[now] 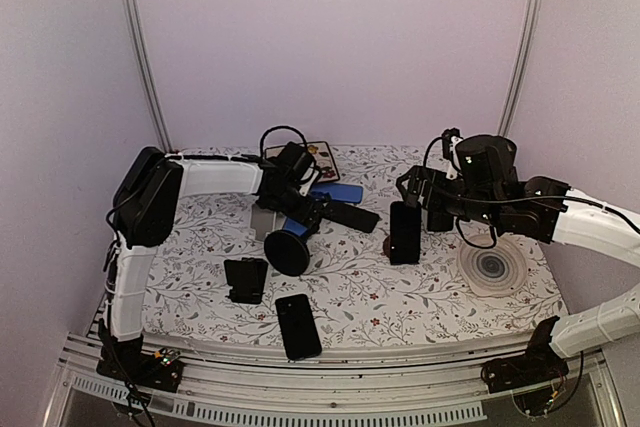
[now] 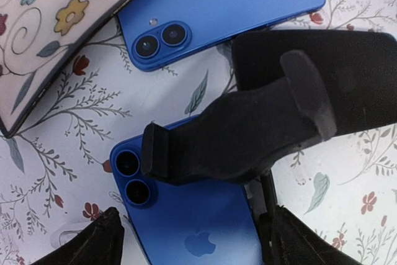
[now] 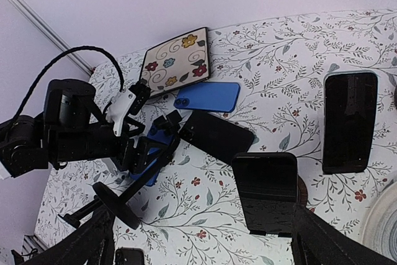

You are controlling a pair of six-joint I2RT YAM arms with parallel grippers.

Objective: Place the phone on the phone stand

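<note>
A black phone stand lies tipped over; its round base (image 1: 287,253) shows in the top view and its blocky cradle (image 2: 242,131) covers part of a blue phone (image 2: 198,221) in the left wrist view. That phone lies back up on the table. My left gripper is over it with fingers apart; the stand's thin stem (image 2: 267,193) passes between them, close to the right-hand finger. Across the table my right gripper (image 1: 415,187) hangs open and empty, above a dark upright phone-like slab (image 3: 267,190).
Another blue phone (image 3: 208,96) and a black one (image 3: 217,133) lie behind, near a flowered board (image 3: 177,60). A second dark slab (image 3: 349,122) stands right. In front lie a black phone (image 1: 298,327) and a dark object (image 1: 246,280). A round coaster (image 1: 492,265) is at right.
</note>
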